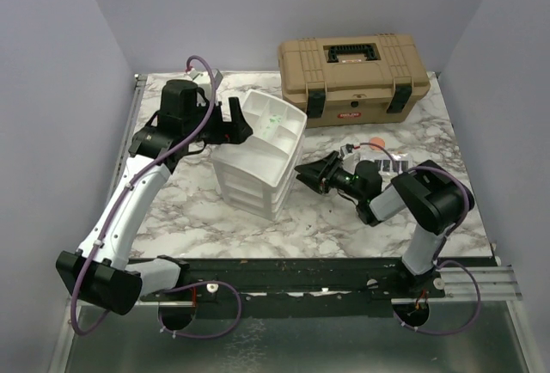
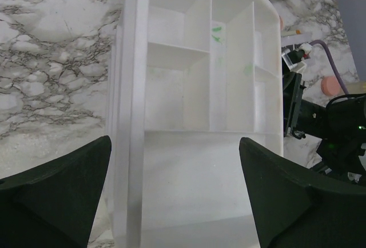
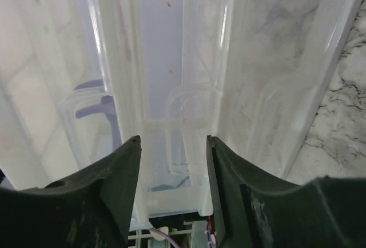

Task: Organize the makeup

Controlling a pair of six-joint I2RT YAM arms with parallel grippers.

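A white makeup organizer [image 1: 258, 167] with divided top compartments stands mid-table; some green smudges mark its tray. My left gripper [image 1: 234, 118] is open above its left side, fingers either side of the tray in the left wrist view [image 2: 174, 191]. My right gripper [image 1: 314, 175] is at the organizer's right side, fingers apart with nothing clearly between them, facing clear drawers [image 3: 257, 59] in the right wrist view. Small makeup items lie right of it, among them a pink round piece [image 2: 330, 86], partly hidden behind the right arm.
A tan toolbox [image 1: 352, 81] fills the back right. Bare marble [image 1: 172, 201] shows left of the organizer and along the front edge. Grey walls bound the sides and back.
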